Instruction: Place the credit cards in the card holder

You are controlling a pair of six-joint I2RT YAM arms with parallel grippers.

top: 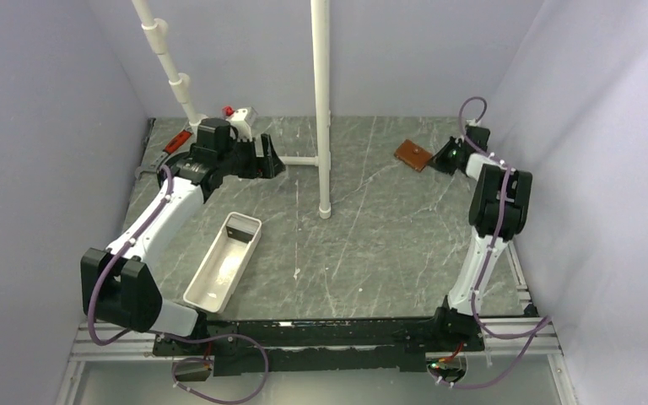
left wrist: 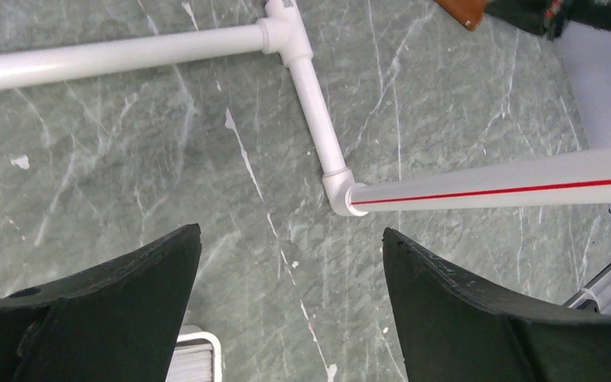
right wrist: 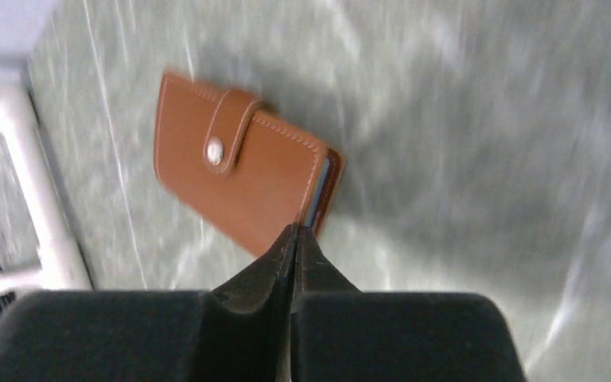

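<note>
The brown card holder [top: 413, 155] lies on the table at the back right, its snap strap facing up. In the right wrist view the card holder [right wrist: 274, 179] sits just beyond my right gripper, whose fingertips are together with nothing between them. Those tips are at its near edge; whether they touch it I cannot tell. Something bluish shows in the holder's open side, and no loose cards can be made out. Over the table at the back left, my left gripper [top: 274, 153] stands open; nothing is held between its fingers.
A white tray [top: 259, 228] with something dark at its far end stands at the left. White pipes [top: 322, 110] rise in the middle, with a crosspiece on the table. A red-handled tool [top: 177, 142] lies at the back left. The table's centre right is clear.
</note>
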